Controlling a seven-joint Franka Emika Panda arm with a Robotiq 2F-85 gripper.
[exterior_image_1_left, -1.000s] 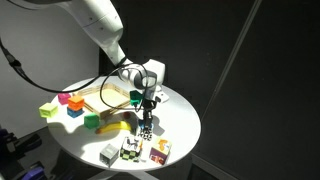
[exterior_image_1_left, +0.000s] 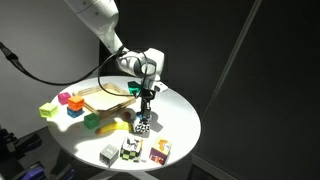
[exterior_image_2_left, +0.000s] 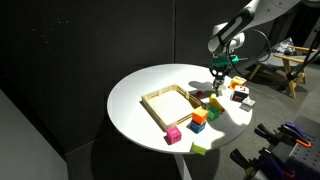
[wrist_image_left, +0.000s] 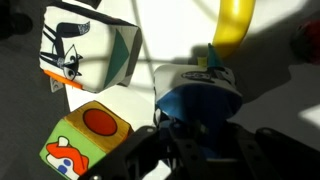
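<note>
In the wrist view my gripper is shut on a white and blue block (wrist_image_left: 190, 77) with dark markings. Its fingers look dark, and much of the block's lower part is hidden behind them. From exterior view 1, the same gripper (exterior_image_1_left: 144, 116) points down over the right half of the round table, with the black-and-white patterned block (exterior_image_1_left: 142, 127) at its tips. Whether the block clears the tabletop is hard to tell. In exterior view 2 the gripper (exterior_image_2_left: 219, 76) appears small, at the table's far right.
A yellow banana (exterior_image_1_left: 114, 127) lies left of the gripper. Picture blocks (exterior_image_1_left: 131, 149) stand near the front edge, beside a grey block (exterior_image_1_left: 109, 155). A wooden tray (exterior_image_1_left: 105, 99) sits behind, with coloured cubes (exterior_image_1_left: 76, 103) at left. The table's right side is clear.
My gripper and the patterned block have risen a little and shifted slightly left and back. The other objects look unmoved.
</note>
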